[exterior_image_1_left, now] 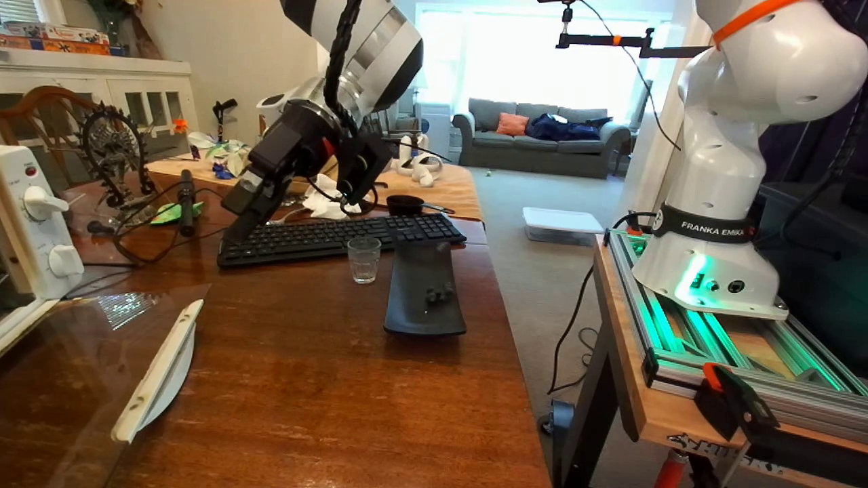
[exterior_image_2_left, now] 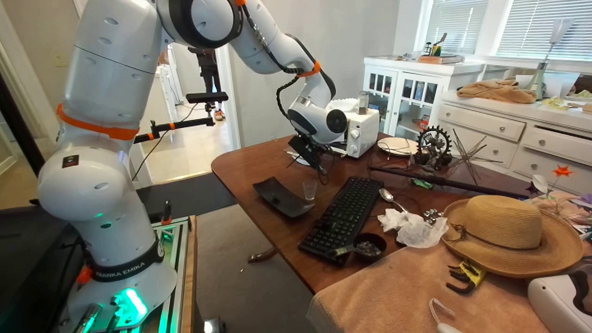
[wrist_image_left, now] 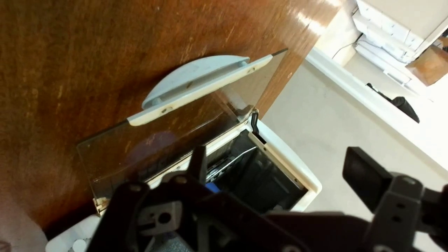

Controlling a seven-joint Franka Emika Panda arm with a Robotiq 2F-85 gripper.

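Note:
My gripper stands open, its two fingers wide apart and nothing between them. In exterior view 1 the gripper (exterior_image_1_left: 244, 213) hangs over the table's left part, tilted down toward the toaster oven (exterior_image_1_left: 32, 228). The oven's glass door (wrist_image_left: 168, 142) is folded down, with a pale bar (wrist_image_left: 201, 90) along its edge. A light grey-white curved handle grip sticks out from that edge over the table. The oven's dark inside (wrist_image_left: 260, 176) shows beyond my fingers, with a bit of something blue in it; the gripper body hides part of it.
A black keyboard (exterior_image_1_left: 325, 238), a clear glass (exterior_image_1_left: 363, 261) and a black curved tray (exterior_image_1_left: 423, 305) holding small dark bits stand on the table. A straw hat (exterior_image_2_left: 502, 225), white crumpled paper (exterior_image_2_left: 416, 227) and a small black pan (exterior_image_2_left: 370, 246) lie farther off. The table front is clear.

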